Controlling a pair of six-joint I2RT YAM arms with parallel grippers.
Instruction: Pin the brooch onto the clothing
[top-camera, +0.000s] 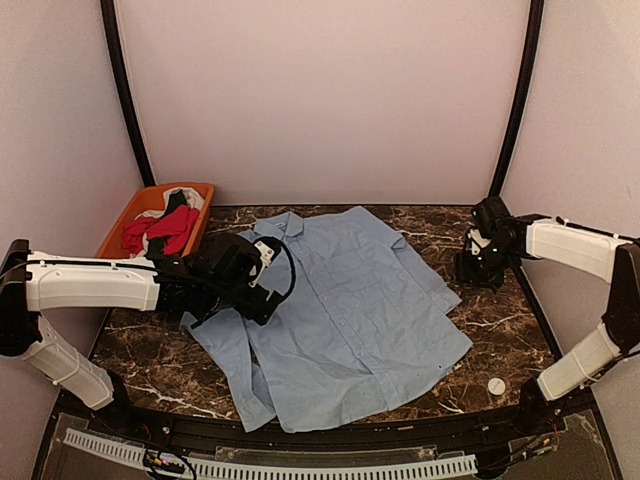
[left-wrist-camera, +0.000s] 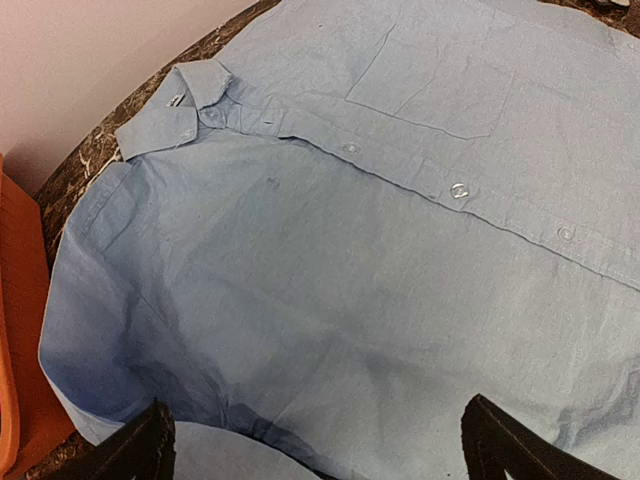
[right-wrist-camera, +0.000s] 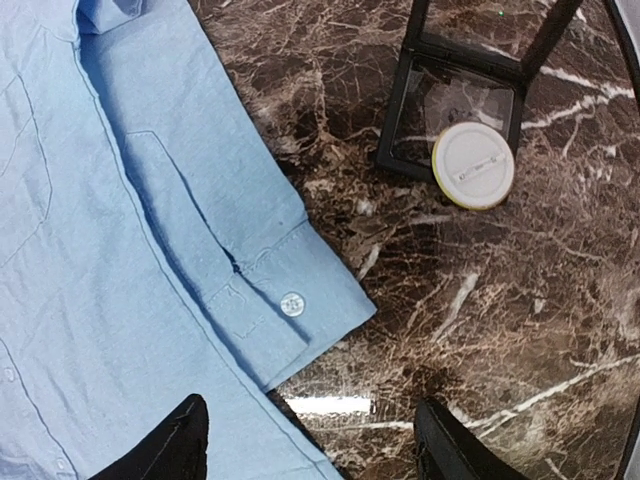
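A light blue shirt (top-camera: 350, 310) lies spread on the dark marble table, with its pocket (left-wrist-camera: 430, 85) and button placket visible in the left wrist view. My left gripper (top-camera: 258, 300) hangs open over the shirt's left side, nothing between its fingers. My right gripper is over the shirt's right sleeve edge, fingers apart and empty. In the right wrist view a black-framed clear holder (right-wrist-camera: 450, 95) carries a round white disc (right-wrist-camera: 472, 165) beside the sleeve; whether this is the brooch I cannot tell.
An orange bin (top-camera: 120, 235) with red, white and black cloth stands at the back left. A small white round item (top-camera: 496, 386) lies at the front right. Table surrounds the shirt on the right, with a black-framed holder and a small white round item on it.
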